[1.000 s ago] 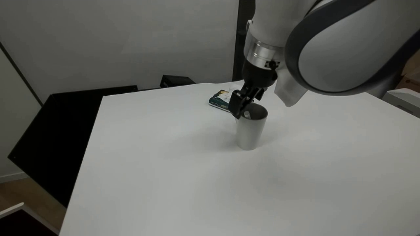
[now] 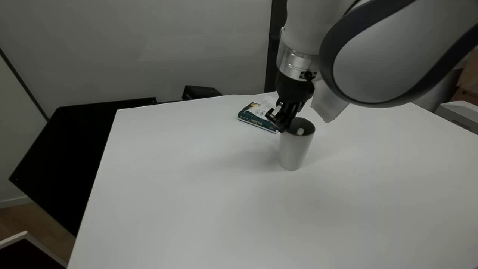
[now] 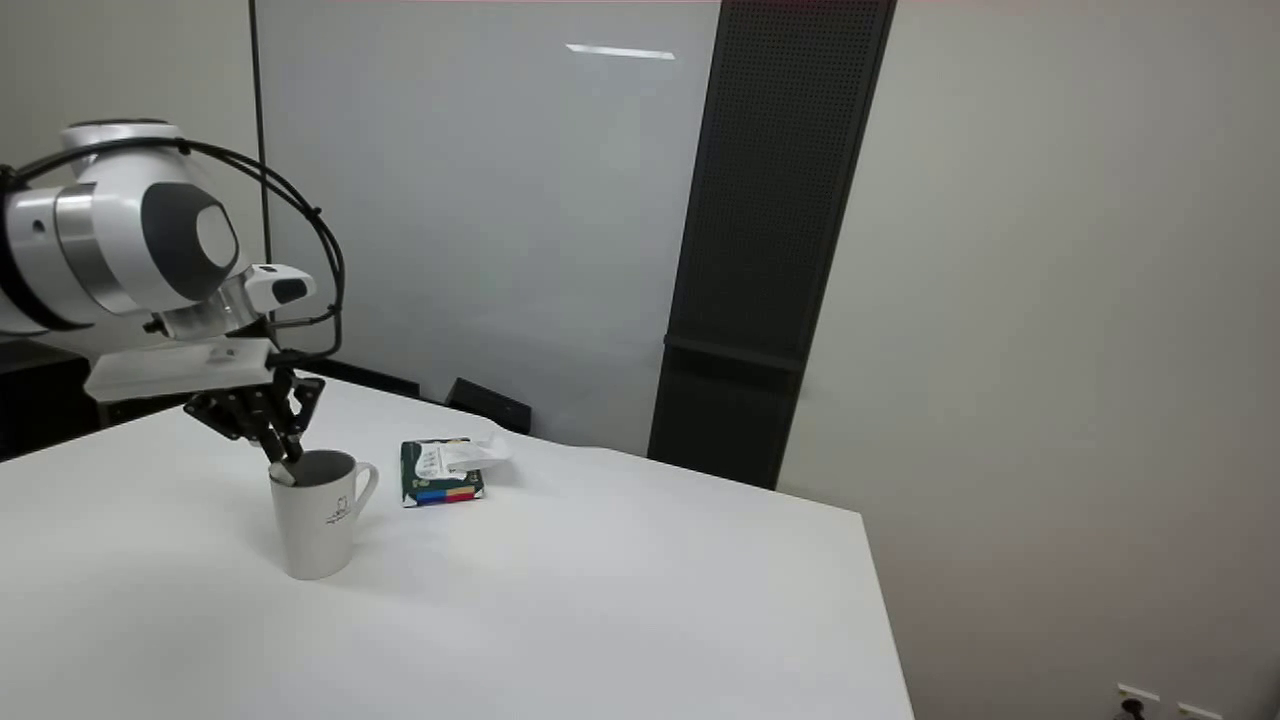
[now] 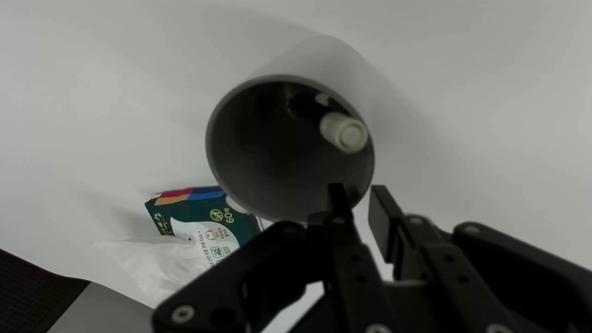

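A pale grey-white mug (image 2: pixel 294 150) stands upright on the table, its handle (image 3: pixel 367 484) showing in exterior view 2. Inside it leans a marker with a white cap (image 4: pixel 347 133), the cap near the rim in the wrist view. My gripper is at the mug's rim, one finger (image 4: pixel 337 200) over the opening and the other just outside it. A narrow gap separates the fingers, and the rim runs across it; whether they touch the rim I cannot tell. The marker is clear of the fingers.
A green packet (image 3: pixel 441 490) with a crumpled white wrapper (image 3: pixel 477 454) on it lies close behind the mug. The front and left of the white table (image 2: pixel 179 192) are bare. A black box (image 2: pixel 200 92) sits beyond the back edge.
In exterior view 1 the mug has shifted slightly right, and the marker's cap shows farther right in its mouth. The gripper's fingers look closer together and have moved a little right.
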